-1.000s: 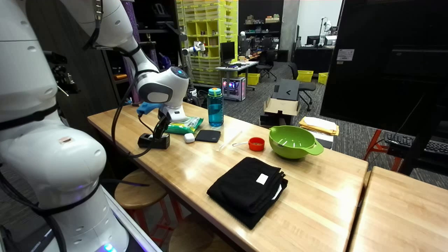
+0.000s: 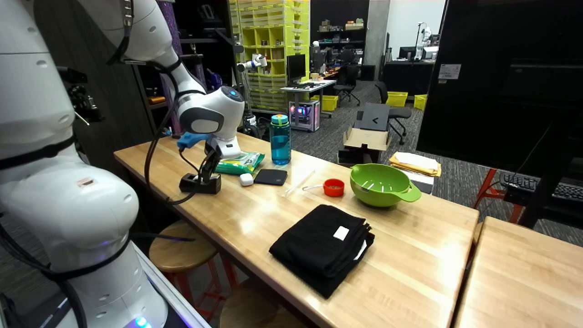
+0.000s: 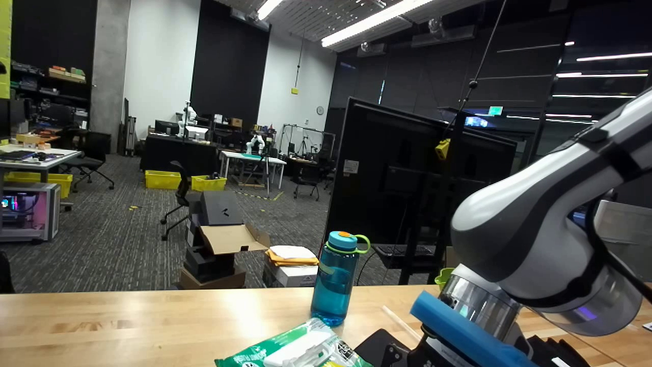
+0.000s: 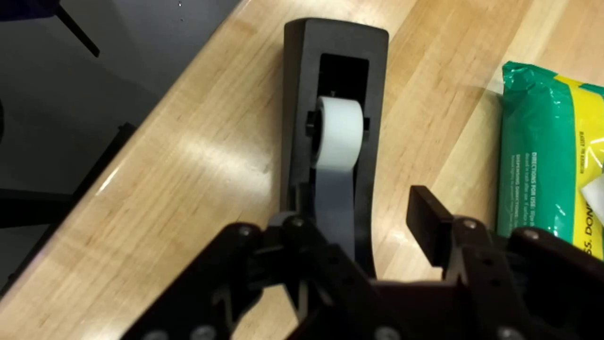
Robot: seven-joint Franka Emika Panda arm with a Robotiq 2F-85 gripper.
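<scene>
A black tape dispenser [image 4: 337, 39] with a roll of whitish tape [image 4: 344, 130] lies on the wooden table under my gripper. In the wrist view my fingers are apart. One finger overlaps the dispenser's left part beside the tape; the other finger [image 4: 427, 224] is over bare wood to its right, a gap showing between it and the dispenser. Whether the first finger touches the dispenser is unclear. In exterior view 1 the dispenser [image 2: 210, 187] is at the table's near-left edge, with the gripper low over it, partly hidden by cables.
Close to the right finger lies a green wipes packet [image 4: 535, 153]. Beyond are a white case [image 2: 246, 179], a black flat item [image 2: 271, 176], a blue bottle [image 2: 280, 142], a red cup [image 2: 334, 188], a green colander [image 2: 380, 186] and folded black cloth [image 2: 322, 243]. The front-right table is clear.
The arm shows hardly any movement in exterior view 1, at most a tiny shift at the wrist. Objects on the table lie where they were.
</scene>
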